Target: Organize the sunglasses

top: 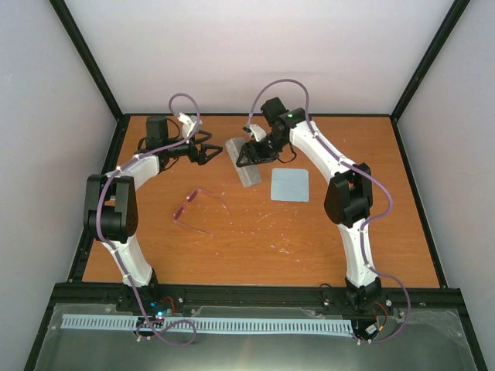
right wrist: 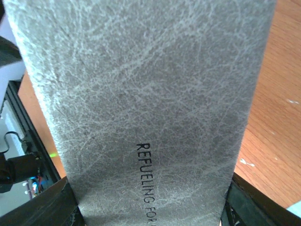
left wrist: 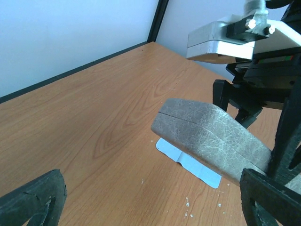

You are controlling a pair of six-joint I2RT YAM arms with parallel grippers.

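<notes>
A silver glasses case [top: 246,170] with "REFUELING FOR" lettering fills the right wrist view [right wrist: 141,94], between the fingers of my right gripper [top: 255,154]; that gripper is raised over the middle back of the table. My left gripper [top: 213,145] stands open a short way left of the case, which shows at the right in the left wrist view [left wrist: 207,132]. Pink sunglasses [top: 192,197] lie unfolded on the left middle of the table. A light blue cloth [top: 289,185] lies right of the case.
The wooden table [top: 255,255] is clear at the front and far right. Dark frame edges and white walls bound it.
</notes>
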